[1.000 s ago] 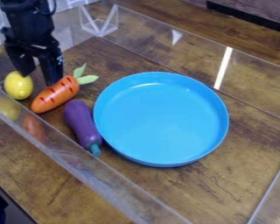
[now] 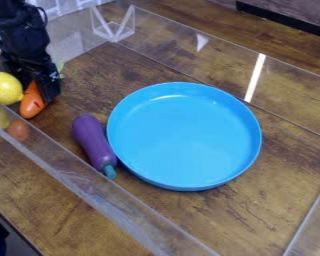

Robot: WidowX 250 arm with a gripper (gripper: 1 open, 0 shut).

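My black gripper (image 2: 35,78) is low at the upper left, over an orange carrot (image 2: 32,100) that it mostly hides; whether its fingers are open or shut on the carrot cannot be told. A yellow lemon-like toy (image 2: 5,87) sits just left of the carrot. A purple eggplant (image 2: 93,140) lies to the right and lower, beside a large blue plate (image 2: 183,135).
Clear low walls (image 2: 123,215) enclose the wooden work surface (image 2: 203,210). The plate takes up much of the middle. Bare wood shows above and below it.
My gripper has moved down and left onto the carrot. The carrot has shifted left and turned more upright, and the yellow toy has been raised or shifted slightly up-left.
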